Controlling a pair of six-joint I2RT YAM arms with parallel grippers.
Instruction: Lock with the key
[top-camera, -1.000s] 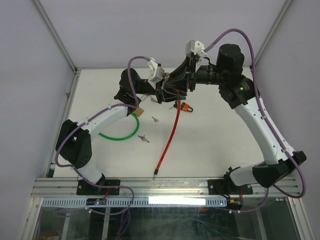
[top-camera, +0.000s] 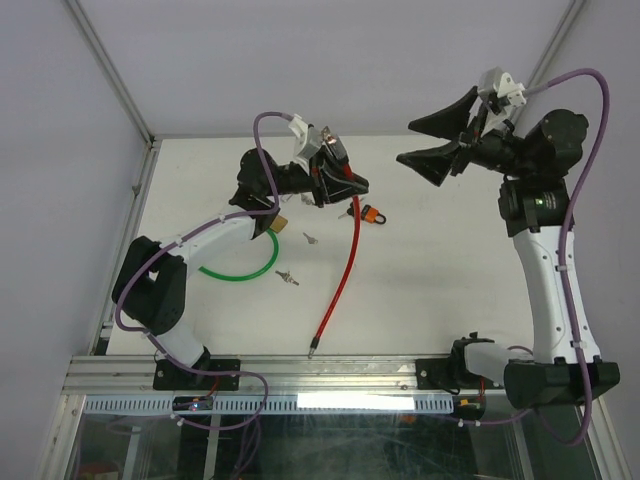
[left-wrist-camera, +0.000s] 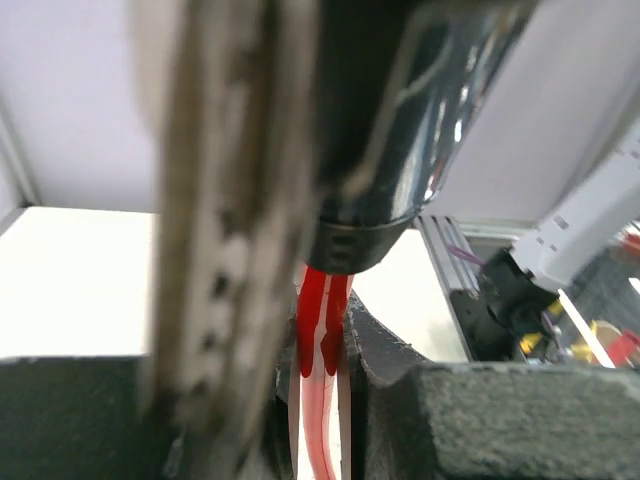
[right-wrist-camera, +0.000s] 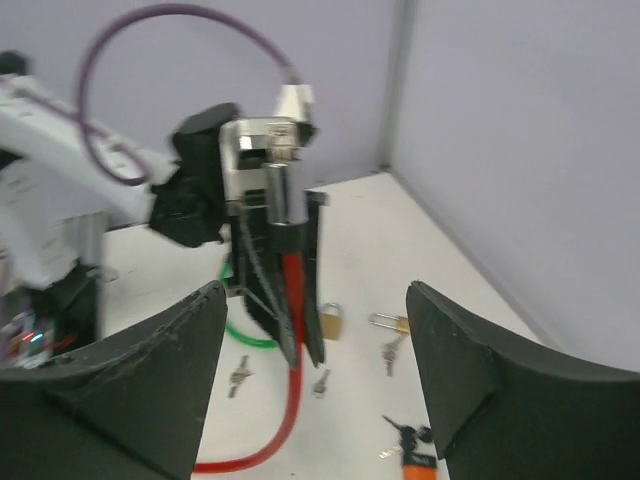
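Note:
The red cable lock (top-camera: 347, 262) hangs from my left gripper (top-camera: 345, 192), which is shut on its red cable just below the dark collar. Its metal lock cylinder (right-wrist-camera: 287, 195) stands upright above the left fingers in the right wrist view. In the left wrist view the cylinder (left-wrist-camera: 410, 130) looks dark and glossy, with the red sleeve (left-wrist-camera: 323, 325) between the fingers. Whether a key sits in the lock cannot be made out. Off to the right, my right gripper (top-camera: 408, 143) is open, its fingers empty and clear of the lock.
Loose keys (top-camera: 310, 239) lie on the white table. A brass padlock (right-wrist-camera: 330, 320), an orange padlock (top-camera: 373, 215) and a green cable (top-camera: 250, 275) are there too. The table's right half is clear.
My right gripper was at the lock head beside the left gripper; it has since pulled away to the right and its fingers have spread. The left gripper has shifted only slightly, still gripping the lock.

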